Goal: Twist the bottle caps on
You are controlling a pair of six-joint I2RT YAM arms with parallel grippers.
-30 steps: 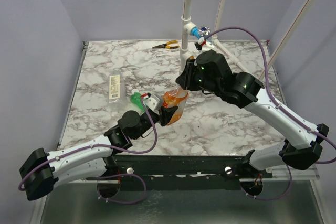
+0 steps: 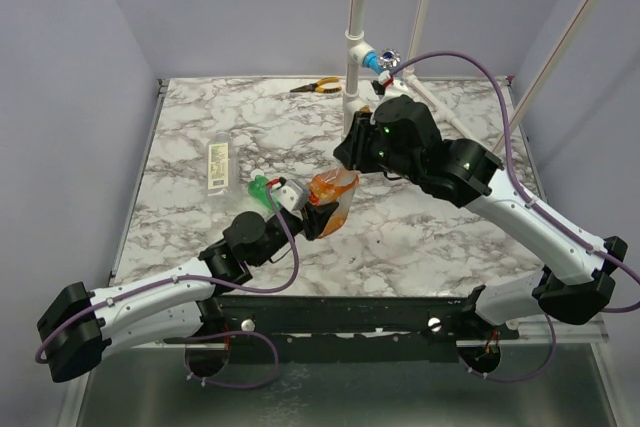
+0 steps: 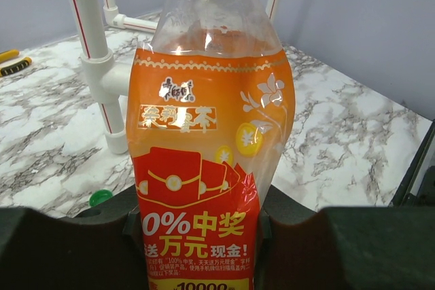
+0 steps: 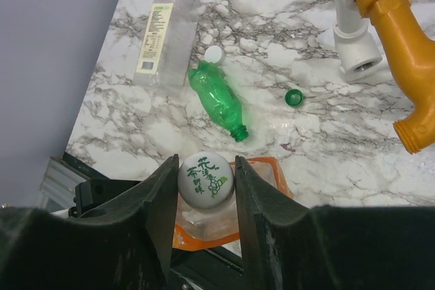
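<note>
An orange-labelled clear bottle [image 3: 211, 113] stands between the fingers of my left gripper [image 2: 318, 217], which is shut on it; in the top view the bottle leans. Over its top end, my right gripper [image 2: 352, 152] points down. In the right wrist view, a white cap with green leaf marks [image 4: 206, 181] sits between the right fingers, in line with the bottle's mouth below. The fingers are close on both sides of the cap; whether they press on it I cannot tell. The neck's upper end is cut off in the left wrist view.
A green bottle [image 4: 217, 100], a clear bottle [image 4: 165, 35], a loose white cap [image 4: 214, 54] and a green cap [image 4: 294, 98] are on the marble table. White pipes [image 2: 354, 47] rise at the back, near the right arm. Pliers [image 2: 318, 86] lie at the far edge.
Both arms and the bottle look essentially the same as in the earlier top views; any shift is too small to make out.
</note>
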